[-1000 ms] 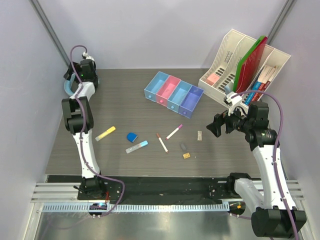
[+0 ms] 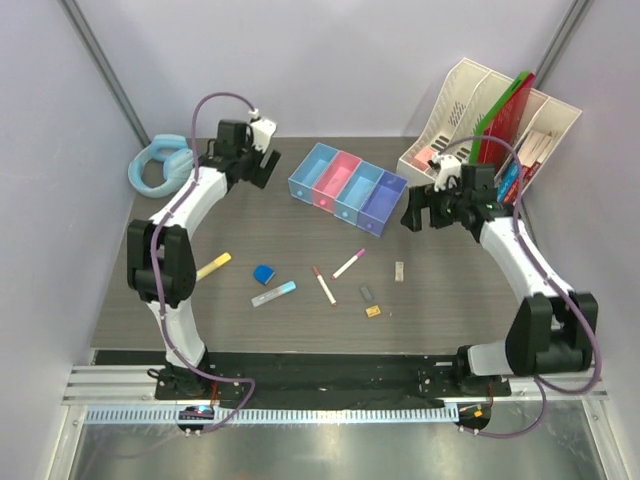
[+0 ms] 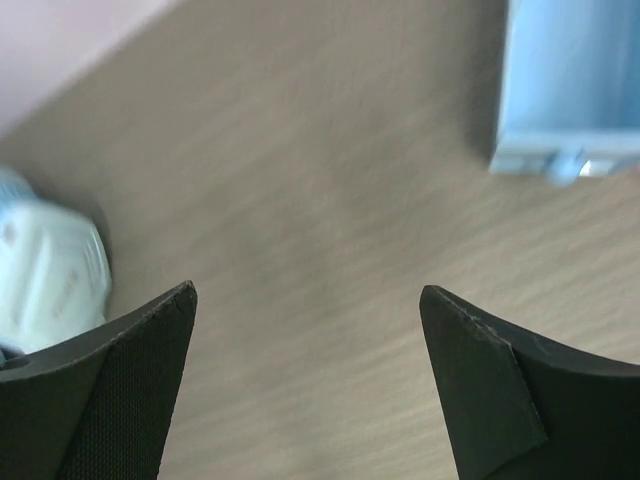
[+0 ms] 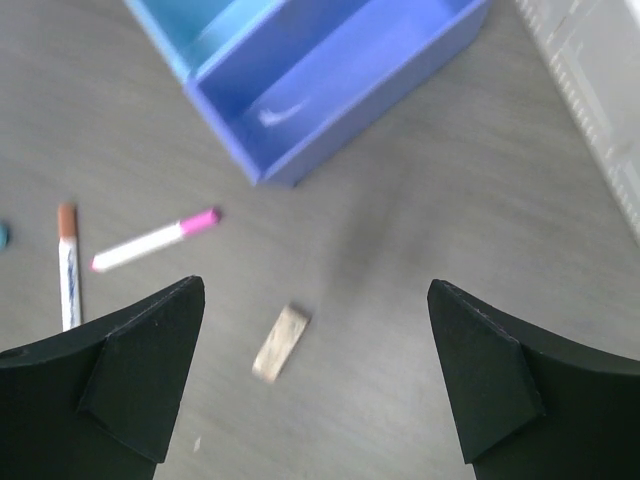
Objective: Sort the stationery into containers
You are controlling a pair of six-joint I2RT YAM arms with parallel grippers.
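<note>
Loose stationery lies mid-table: a yellow stick (image 2: 213,266), blue block (image 2: 264,274), blue-capped tube (image 2: 274,294), red-capped marker (image 2: 324,286), pink-capped marker (image 2: 348,263), small beige piece (image 2: 399,271), grey piece (image 2: 366,294) and orange piece (image 2: 373,311). A four-compartment blue, pink and purple bin (image 2: 335,174) sits at the back. My left gripper (image 2: 264,168) is open and empty above bare table left of the bin. My right gripper (image 2: 428,208) is open and empty right of the bin; in the right wrist view the beige piece (image 4: 281,342) shows between its fingertips, below them.
A white slotted organiser (image 2: 436,120) holding boards and other items stands at the back right. Light-blue headphones (image 2: 150,169) lie at the back left. The front middle and right of the table have open room.
The left arm has swung rightward from over the headphones toward the bin. The right arm has risen leftward and toward the back, near the bin's right end.
</note>
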